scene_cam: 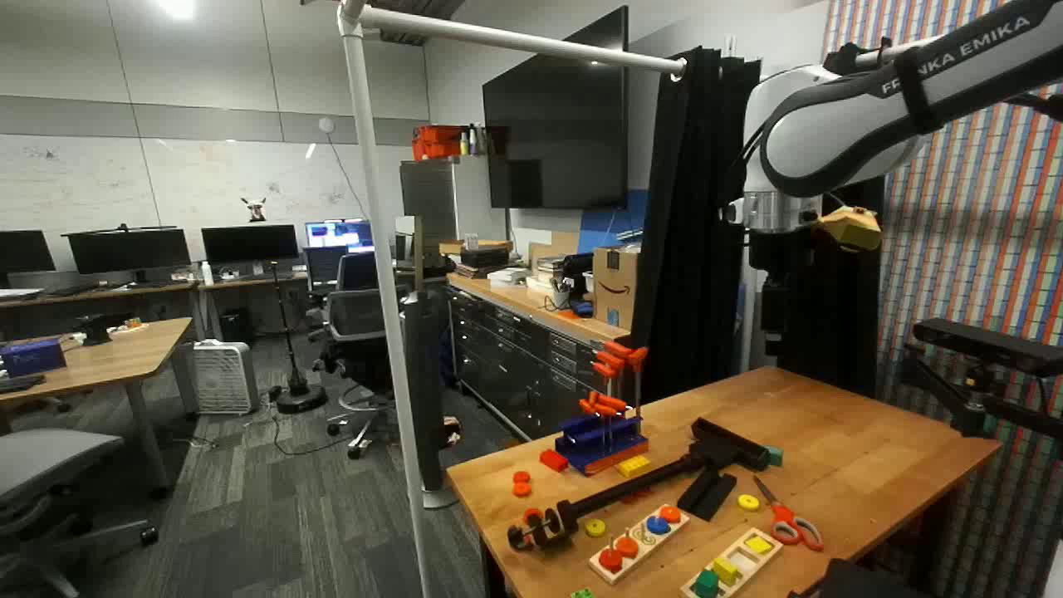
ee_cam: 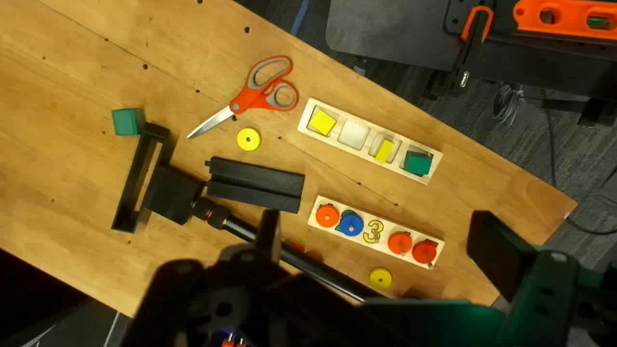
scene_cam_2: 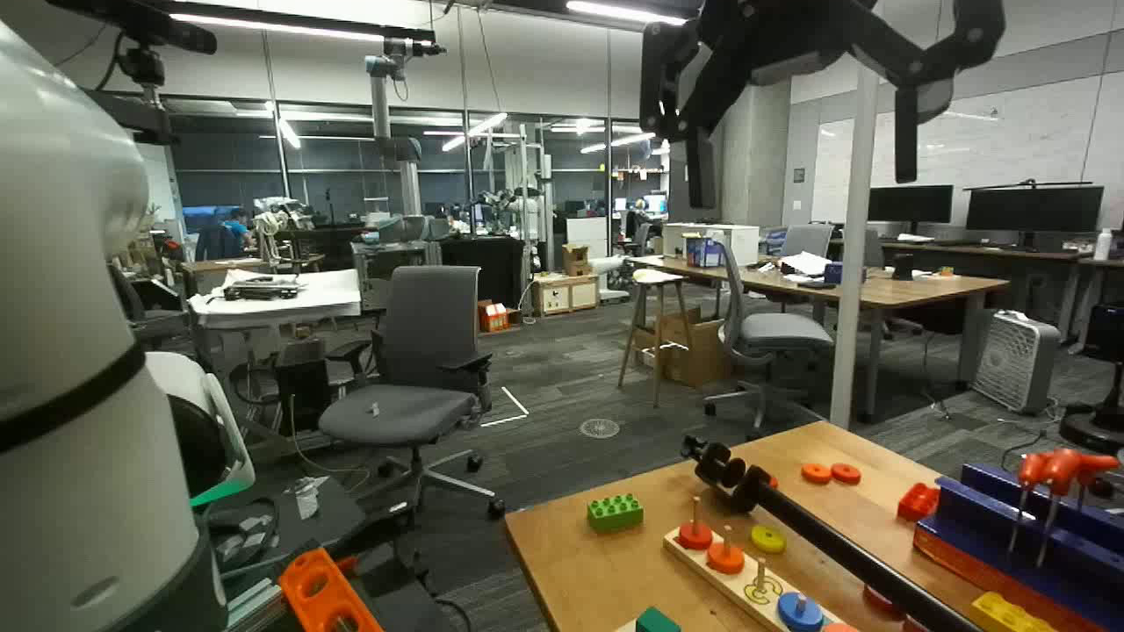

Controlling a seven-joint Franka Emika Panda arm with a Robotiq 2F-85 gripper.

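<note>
High above the table, my gripper (scene_cam_2: 803,181) stands open with nothing between its widely spread fingers. In the wrist view its fingers (ee_cam: 267,234) frame a wooden peg board (ee_cam: 342,236) below. Orange, blue and red rings sit on that board, and its peg at the 3 is bare. Beside it lies a shape tray (ee_cam: 370,128) with yellow and green blocks and one vacant recess. Two yellow rings, one near the scissors (ee_cam: 258,95) and a lower ring (ee_cam: 380,278), lie loose. A green cube (ee_cam: 127,122) rests at the left.
A long black tool (scene_cam: 634,482) lies across the table. Behind it stands a blue rack (scene_cam: 602,438) of orange-handled hex keys. Two loose orange rings and a green brick (scene_cam_2: 616,512) are near the table's edge. The table (scene_cam: 847,428) is bare on the right in exterior view 1.
</note>
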